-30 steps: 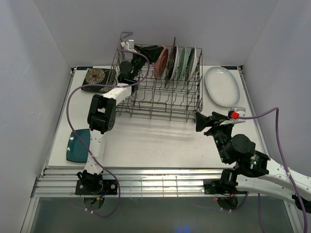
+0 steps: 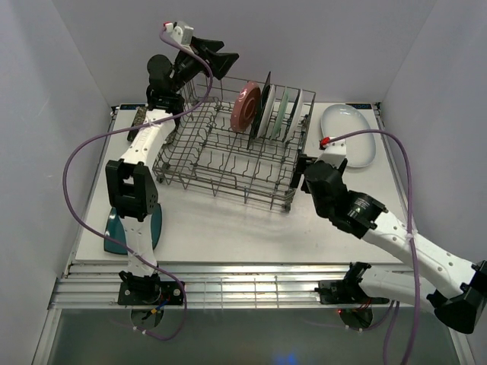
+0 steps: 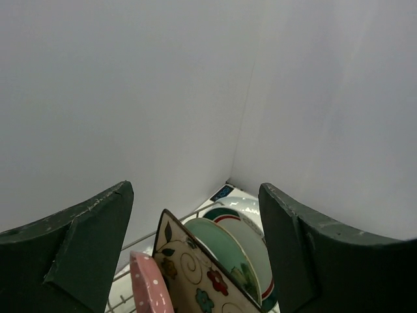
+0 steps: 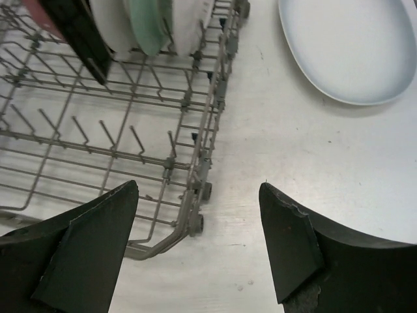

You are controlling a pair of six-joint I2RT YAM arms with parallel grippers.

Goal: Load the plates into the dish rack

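The wire dish rack [image 2: 190, 163] holds several upright plates at its back right: a pink one [image 2: 243, 106], a dark patterned one [image 3: 195, 274], a green one [image 4: 146, 29] and white ones. My left gripper [image 2: 221, 59] is raised over the rack's back-left part, fingers apart, with nothing between the fingers. My right gripper is open at the rack's front-right corner. A white oval plate [image 2: 348, 133] lies flat right of the rack; a teal plate [image 2: 114, 232] lies at the front left, partly behind the left arm.
Bare counter [image 2: 228, 236] runs along the front. Grey walls close in the back and both sides. A dark item left of the rack is mostly hidden by the left arm.
The rack has shifted toward the front and left. My left gripper has risen out from beside the pink plate. My right gripper has moved up and left toward the rack.
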